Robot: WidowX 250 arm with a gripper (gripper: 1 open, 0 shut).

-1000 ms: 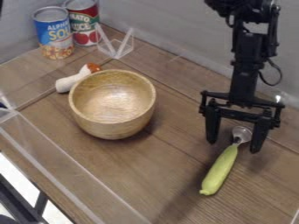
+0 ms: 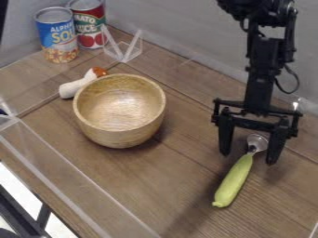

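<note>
The black gripper [image 2: 251, 145] hangs at the right, fingers open, over the top end of a long pale yellow-green object [image 2: 232, 182] lying on the wooden table. A small silver piece [image 2: 258, 140] at that end sits between the fingers; whether either finger touches it I cannot tell.
A wooden bowl [image 2: 119, 108] stands left of centre, with a white bottle-like item [image 2: 81, 85] lying behind it. Two cans, one blue [image 2: 59, 35] and one red [image 2: 92, 20], stand at the back left. The table between bowl and gripper is clear; a wall runs behind.
</note>
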